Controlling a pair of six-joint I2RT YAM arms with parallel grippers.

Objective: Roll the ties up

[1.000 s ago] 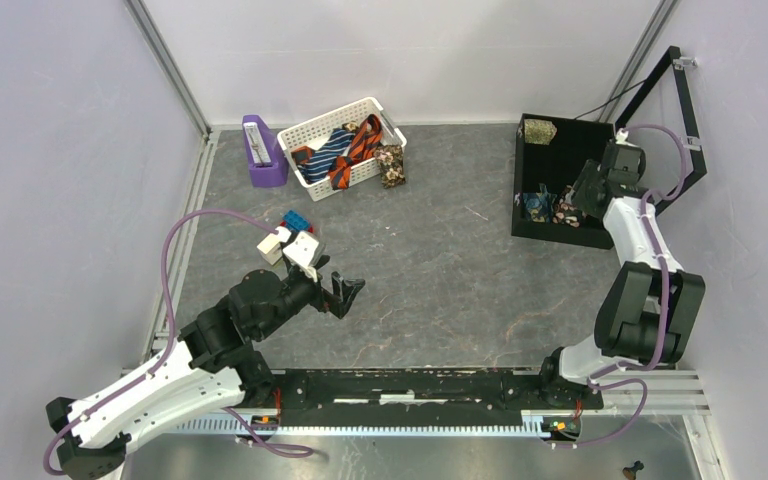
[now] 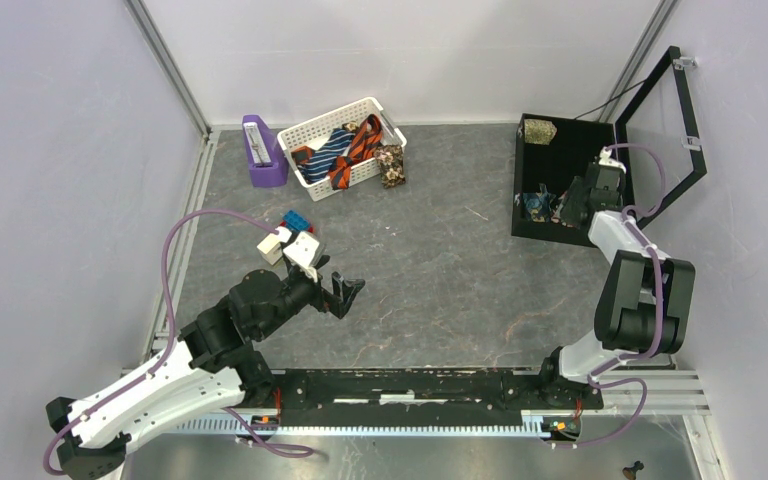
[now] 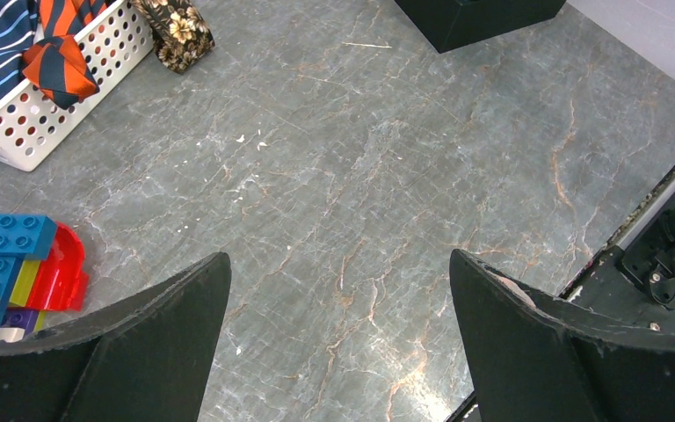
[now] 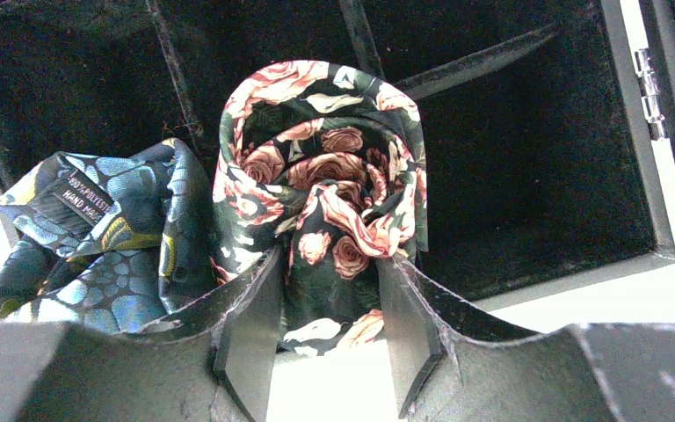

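In the right wrist view, a black tie with pink roses (image 4: 347, 255) sits loosely coiled in the black divided box (image 4: 536, 290). My right gripper is shut on its near part, one finger on either side of the cloth. A bunched blue patterned tie (image 4: 132, 264) lies to the left in the same box. Striped blue and orange ties (image 2: 332, 152) fill the white basket (image 2: 368, 172) at the back left; a brown floral tie (image 2: 391, 166) hangs over its right side. My left gripper stands open above bare table, nothing between its fingers.
The box's framed lid (image 2: 693, 130) stands raised on the right. A gold patterned roll (image 2: 539, 131) lies in its back left corner. Toy blocks (image 3: 9, 264) and a purple holder (image 2: 265, 155) are at the left. The table's middle is clear.
My right arm has swung left over the box, its gripper coming over the rose tie and covering more of it from above. The left arm stays still.
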